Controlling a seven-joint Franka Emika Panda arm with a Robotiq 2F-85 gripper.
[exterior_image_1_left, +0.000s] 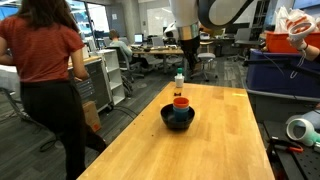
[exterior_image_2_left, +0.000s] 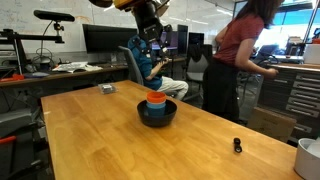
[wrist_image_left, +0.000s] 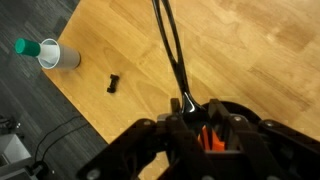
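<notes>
A black bowl stands on the wooden table, with a red cup and a blue cup stacked in it. The same bowl shows in exterior view 2, the orange-red cup on top. My gripper is raised above the table near the bowl. It is shut on a long, thin black object, which reaches away from the fingertips in two dark strands. What this object is, I cannot tell. From the wrist, the bowl is partly hidden behind the gripper.
A white container with a green top stands near the table edge, and a small black item lies beside it. A person in a red top is next to the table. Much of the tabletop is bare.
</notes>
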